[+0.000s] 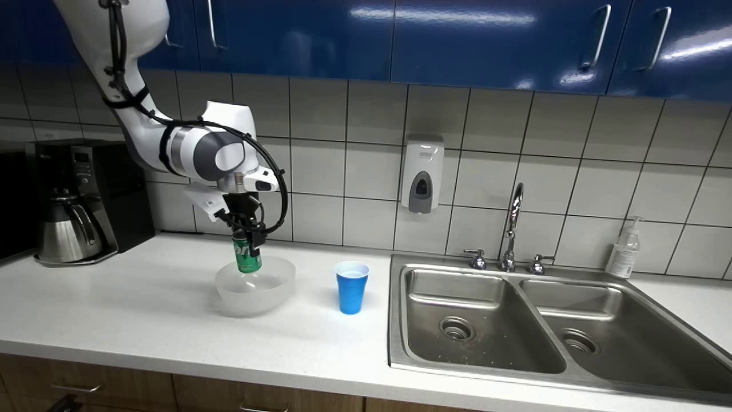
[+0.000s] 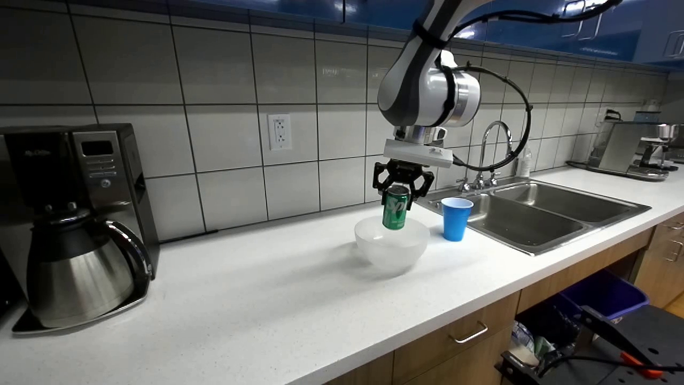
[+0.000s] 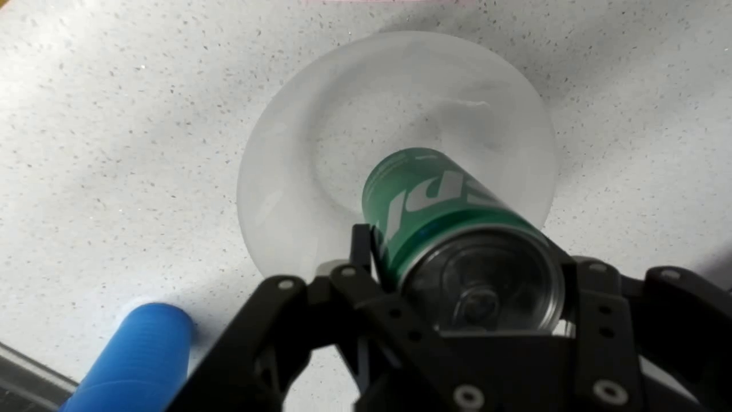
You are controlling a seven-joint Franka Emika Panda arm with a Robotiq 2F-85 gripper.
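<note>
A green soda can (image 1: 247, 258) is held upright by my gripper (image 2: 402, 198), which is shut around its upper part. Below it, a frosted translucent bowl (image 1: 271, 292) rests on the counter. In both exterior views the can's lower end overlaps the bowl's opening. From the wrist view, the can (image 3: 432, 199) hangs over the bowl (image 3: 288, 158), between the black fingers, with its lid toward the camera. The bowl's visible floor is bare; the part behind the can is hidden.
A blue cup (image 1: 351, 288) stands on the counter right of the bowl, just before the steel sink (image 1: 400, 323). On the left is a coffee maker with a steel carafe (image 2: 83, 279). The front-left counter (image 2: 256, 308) is clear.
</note>
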